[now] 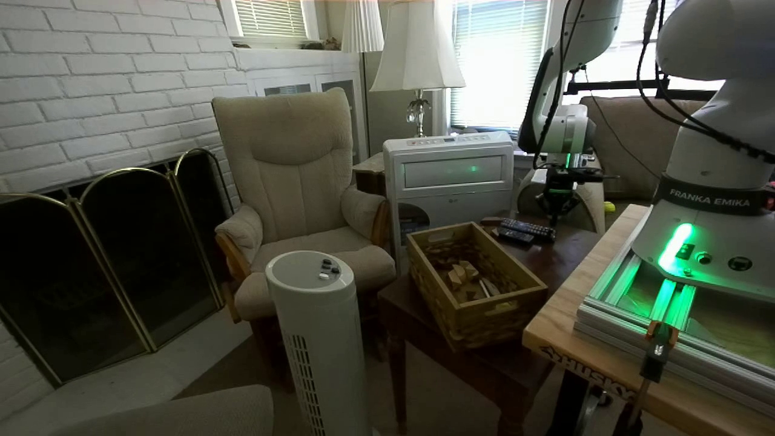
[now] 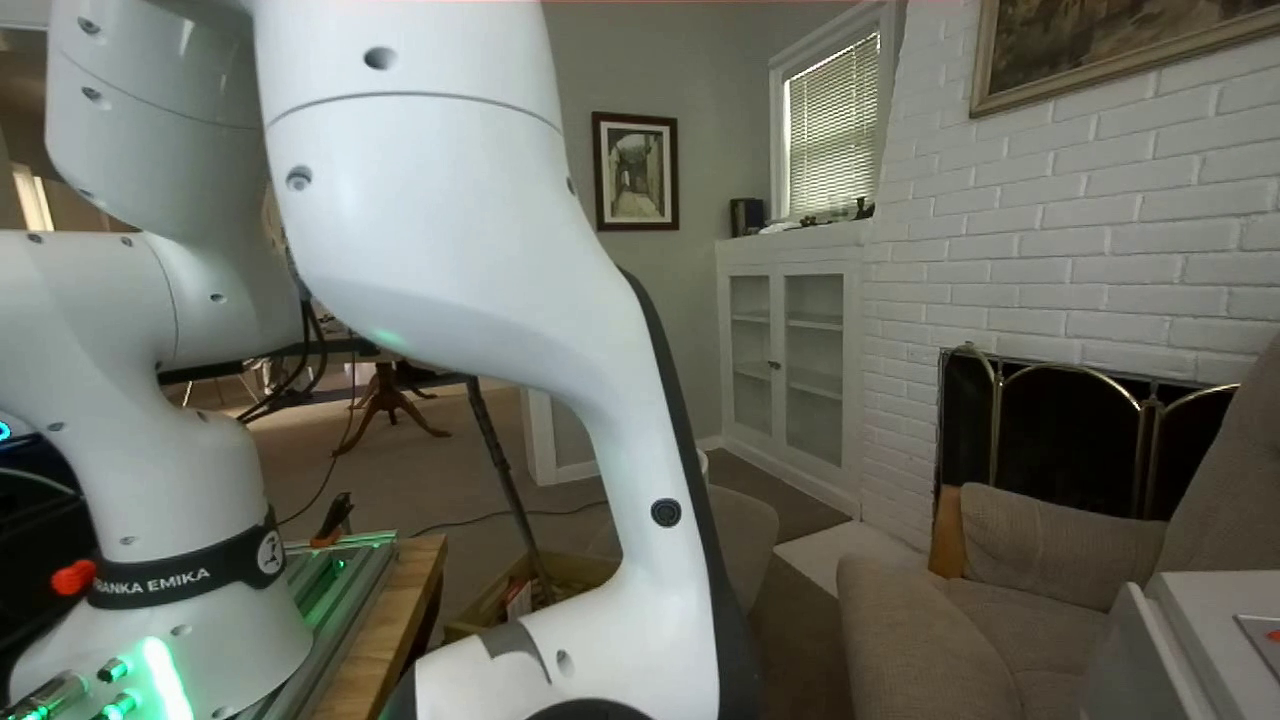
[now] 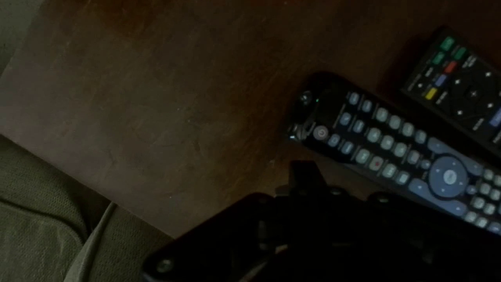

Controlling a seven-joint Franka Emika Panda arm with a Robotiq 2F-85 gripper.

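Note:
Two black remotes lie near each other on the dark brown wooden table. The longer remote (image 3: pixel 394 150), with pale buttons and a grey-blue round pad, is face up; its far part runs out of the wrist view. The smaller remote (image 3: pixel 458 89) has coloured buttons and is cut off by the right edge. In exterior view 1 the long remote (image 1: pixel 528 229) lies behind the small remote (image 1: pixel 513 236). My gripper is shut, with nothing showing between its fingers. It hangs point down beside the long remote; whether it touches is unclear.
A wooden basket (image 1: pixel 472 309) with several wooden blocks stands on the same table (image 1: pixel 574 254), in front of the remotes. Behind is a white appliance (image 1: pixel 450 174). Much bare tabletop (image 3: pixel 141 122) shows left of the remotes in the wrist view.

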